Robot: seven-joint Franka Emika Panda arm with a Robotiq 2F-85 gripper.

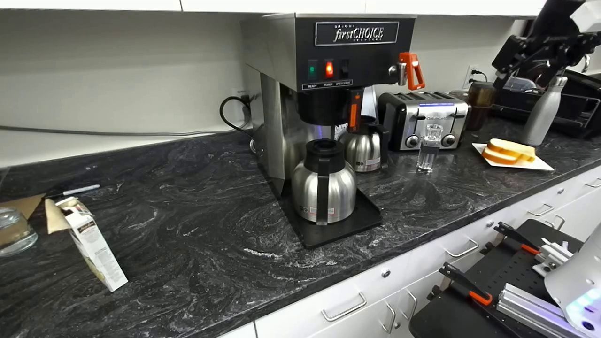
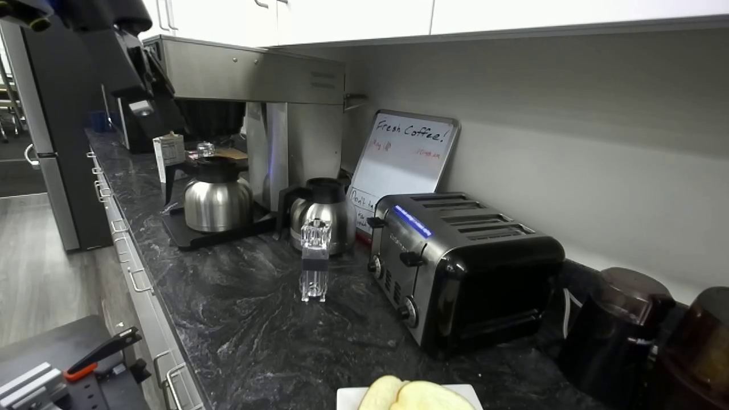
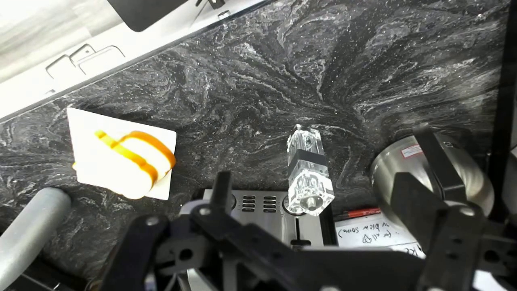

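My gripper is open and empty, its two dark fingers wide apart in the wrist view. In exterior view 1 it hangs above the counter at the upper right, near the toaster's right side. A clear grinder-like object with a dark band stands upright on the counter in front of the steel toaster. From the wrist camera, the clear object appears between the fingers but well below them, untouched. Sliced bread lies on a white square plate to the right.
The coffee maker has one steel carafe on its base and another carafe behind. A grey bottle stands behind the plate. A whiteboard leans on the wall. Bare counter lies left of the coffee maker.
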